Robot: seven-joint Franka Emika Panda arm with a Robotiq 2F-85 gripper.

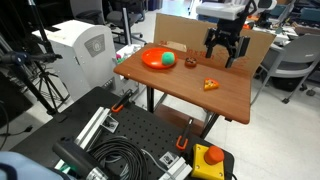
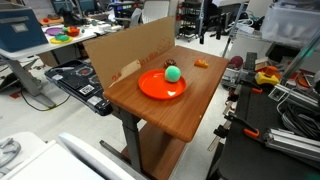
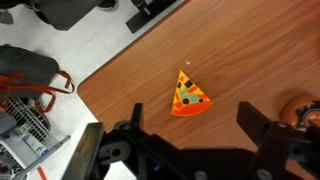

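Observation:
A toy pizza slice point(image 3: 189, 97), orange with light and red spots, lies flat on the brown table point(image 3: 240, 65). In the wrist view it shows between and a little beyond the fingertips of my gripper, which hangs above the table, open and empty. From the front, the gripper point(image 1: 221, 62) is over the table's back right part, with the pizza slice point(image 1: 211, 85) lower in the picture. A red plate point(image 2: 162, 84) carries a teal ball point(image 2: 172, 74). Beside it sits a brown ring-like item point(image 1: 192, 61), perhaps a donut.
A cardboard panel point(image 1: 215, 40) stands along the table's back edge. The tabletop around the slice is bare. An emergency-stop box point(image 1: 210, 162) and coiled black cables point(image 1: 118, 160) are off the table's near side.

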